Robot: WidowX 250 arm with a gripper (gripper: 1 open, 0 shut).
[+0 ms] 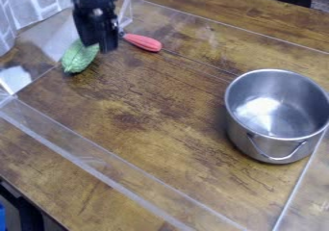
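My dark gripper (100,35) hangs at the upper left, blurred, just above and right of a pale green bumpy vegetable (79,61) that lies on the wooden table. Whether its fingers are open or shut is hard to tell. A pink-handled utensil (140,41) lies to the gripper's right, its left end partly hidden behind the gripper.
A large steel pot (274,115) stands on the right of the table (154,139). Clear plastic edging runs along the left and lower sides. The middle of the table is free.
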